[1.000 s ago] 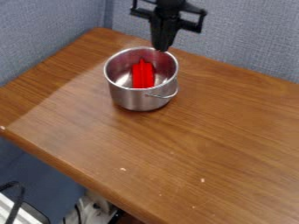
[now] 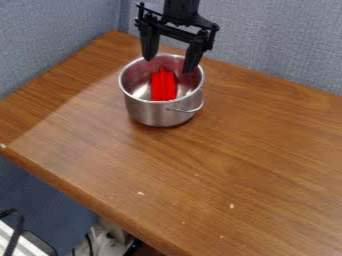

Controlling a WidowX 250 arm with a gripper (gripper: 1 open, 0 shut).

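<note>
A steel pot (image 2: 159,108) with a wire handle stands near the back of the wooden table (image 2: 227,170). A red object (image 2: 163,86) sits inside it. My black gripper (image 2: 170,52) hangs open over the pot, its fingers at the back rim and nothing seen between them.
The table is clear to the right and in front of the pot. Grey padded walls stand behind and to the left. Cables and white hardware (image 2: 19,240) show below the table's left front edge.
My gripper has moved left and down from the back right to over the pot. The pot and red object look unmoved.
</note>
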